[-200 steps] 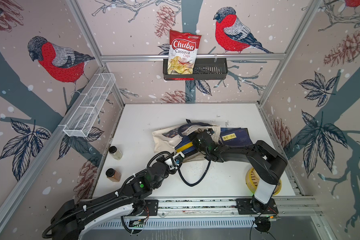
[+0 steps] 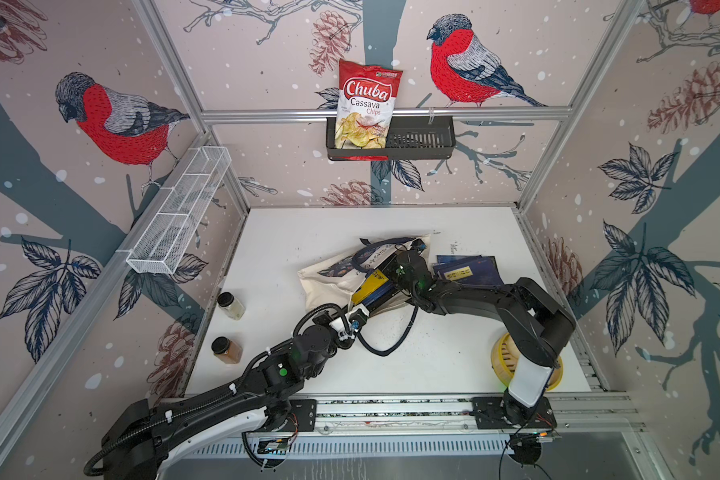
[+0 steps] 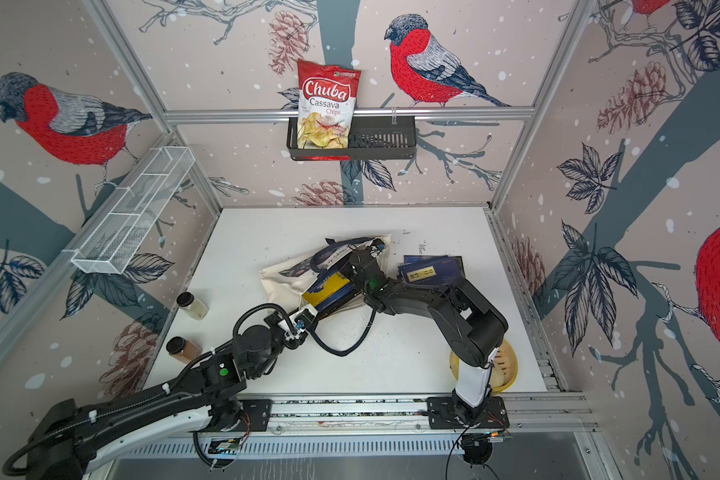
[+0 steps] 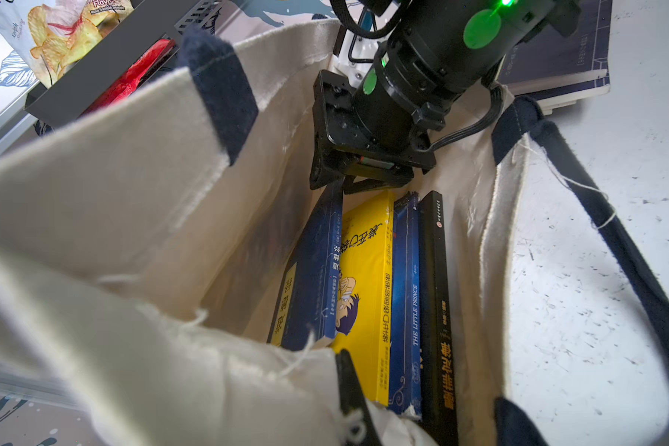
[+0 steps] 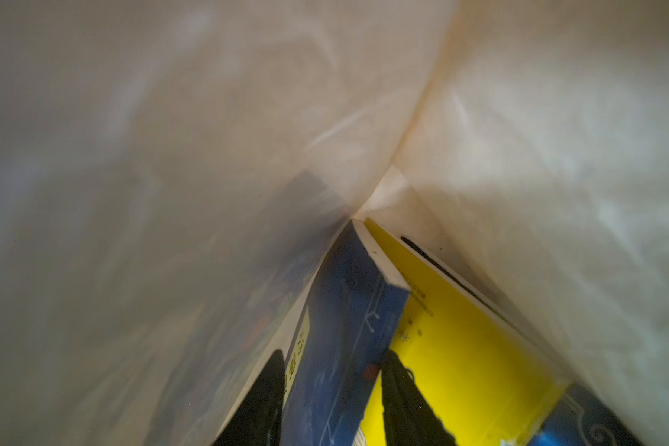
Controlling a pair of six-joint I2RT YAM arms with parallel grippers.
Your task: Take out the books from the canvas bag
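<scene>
The canvas bag [image 2: 321, 286] lies mid-table with its mouth held wide. In the left wrist view it holds a dark blue book [image 4: 312, 275], a yellow book [image 4: 365, 290], the blue Little Prince book [image 4: 406, 312] and a black book [image 4: 438, 327], side by side. My left gripper [image 2: 355, 320] is shut at the bag's near rim, canvas bunched around its finger [image 4: 353, 397]. Inside the bag, my right gripper is part open, fingers on either side of the dark blue book's upper end; contact is unclear.
More dark blue books [image 2: 472, 270] lie flat right of the bag. Two jars [image 2: 230, 305] stand at the left edge, and a yellow round basket [image 2: 504, 360] sits near right. The table's front middle is clear apart from a bag strap [image 2: 392, 348].
My right gripper has shifted up and back, and the bag's right side slightly left. More of the yellow book and of the books on the table shows. The left arm has stayed put.
</scene>
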